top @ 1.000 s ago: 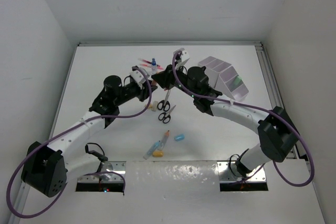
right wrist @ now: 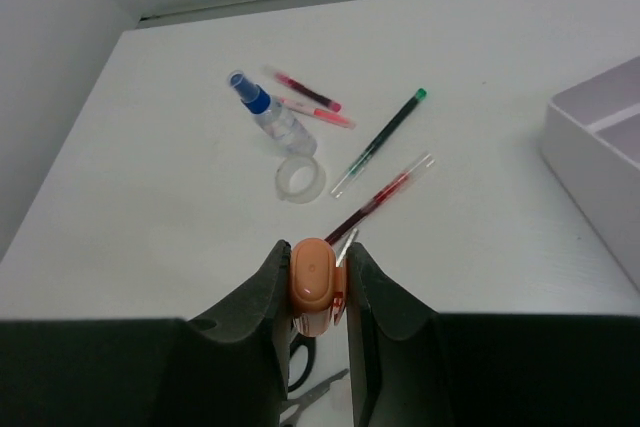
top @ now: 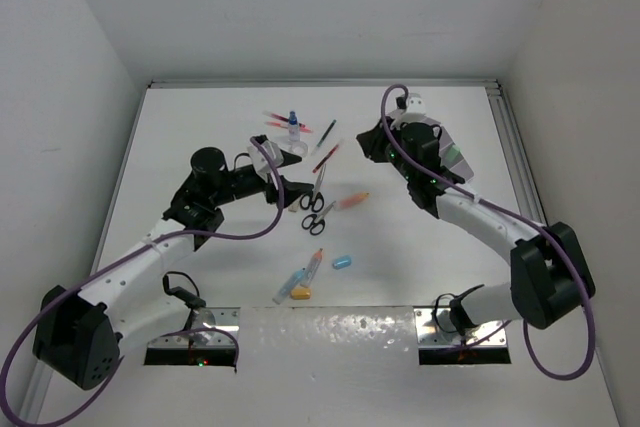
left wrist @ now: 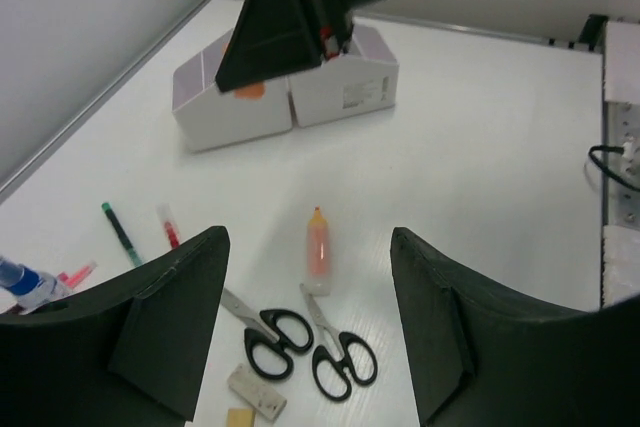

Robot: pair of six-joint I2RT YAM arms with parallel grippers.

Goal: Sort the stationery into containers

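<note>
My left gripper (top: pixel 292 175) is open above the middle of the table, left of the two black scissors (left wrist: pixel 279 332). My right gripper is shut on an orange object (right wrist: pixel 312 272) and is raised just left of the white compartment container (top: pixel 449 147). Pens (right wrist: pixel 385 132), a spray bottle (right wrist: pixel 285 128) and a clear ring (right wrist: pixel 300 178) lie at the back middle. An uncapped orange highlighter (left wrist: pixel 318 247) lies near the scissors.
Blue and clear tubes (top: pixel 290 284), an orange block (top: pixel 300 293) and a blue piece (top: pixel 341 261) lie near the front edge. The table's left side is clear.
My grippers were together over the middle; the right one has moved right toward the container with the orange object, and the left one has opened.
</note>
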